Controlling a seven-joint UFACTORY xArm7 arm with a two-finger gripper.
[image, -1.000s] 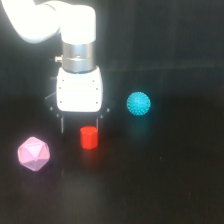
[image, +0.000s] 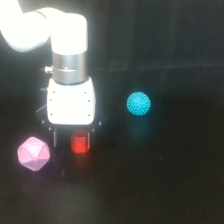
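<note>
A small red block (image: 80, 142) stands on the dark table, just below the white body of my gripper (image: 73, 136). It looks dimmer on its upper side, and the thin dark fingers around it barely show against the black background. Whether they touch the block cannot be made out. Left of the gripper lies a pink faceted ball (image: 33, 153), apart from it. A cyan textured ball (image: 138, 103) sits farther back on the right, well clear of the arm.
The table (image: 150, 180) is black and bare across the front and right. The white arm (image: 68, 33) comes in from the upper left.
My gripper has come down and a little to the left. The red block appears slightly left of and lower than before. Both balls have stayed where they were.
</note>
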